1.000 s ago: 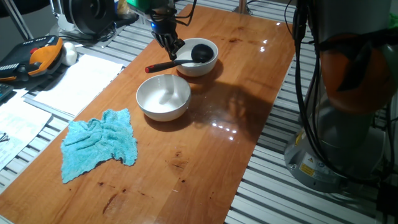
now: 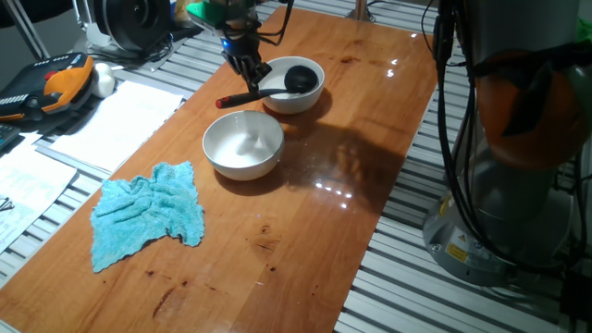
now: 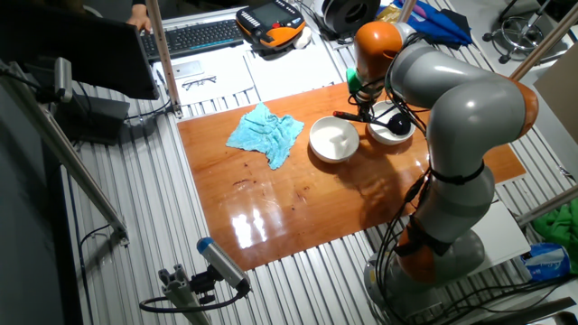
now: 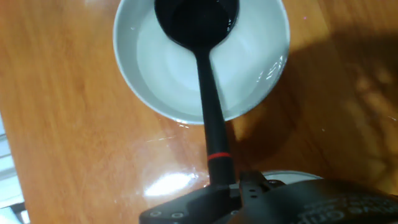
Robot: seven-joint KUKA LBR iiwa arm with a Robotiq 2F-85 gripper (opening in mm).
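Observation:
A black ladle with a red band on its handle has its round head over the far white bowl. My gripper comes down from above, shut on the handle. In the wrist view the handle runs up from between the dark fingers. From exterior view 1, the handle's end points left, past the near white bowl. That bowl looks empty. Shiny streaks show inside the far bowl; whether it holds liquid is unclear. I cannot tell whether the ladle touches the rim.
A crumpled turquoise cloth lies on the wooden table, left of the near bowl. Papers and an orange-black device are beyond the table's edge. The table's front part is clear.

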